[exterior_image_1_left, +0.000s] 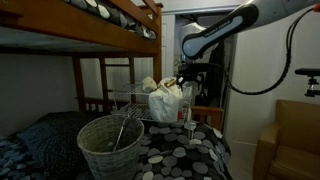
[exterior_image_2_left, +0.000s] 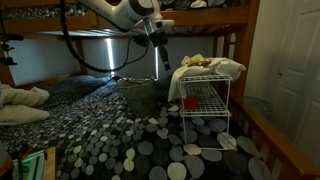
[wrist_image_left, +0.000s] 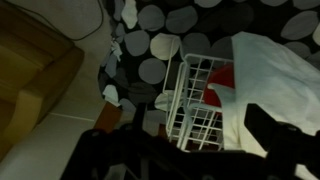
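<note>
My gripper stands open over the wire rack, its two dark fingers apart at the bottom of the wrist view with nothing held between them. Below it is the white wire rack (wrist_image_left: 203, 75), with a white cloth (wrist_image_left: 270, 85) draped over one side. Something red (wrist_image_left: 221, 84) shows through the rack beside the cloth. In exterior view 2 the gripper (exterior_image_2_left: 161, 52) hangs above and left of the cloth (exterior_image_2_left: 190, 82), clear of it. Exterior view 1 shows the gripper (exterior_image_1_left: 188, 82) in front of the upper cloth.
A woven basket (exterior_image_1_left: 108, 160) stands on the dotted bedspread (exterior_image_2_left: 110, 150), left of the rack. Bunk-bed rails (exterior_image_2_left: 270, 140) run past the rack's right side. A brown armchair (exterior_image_1_left: 290, 145) is at the right. Much of the bedspread's front is bare.
</note>
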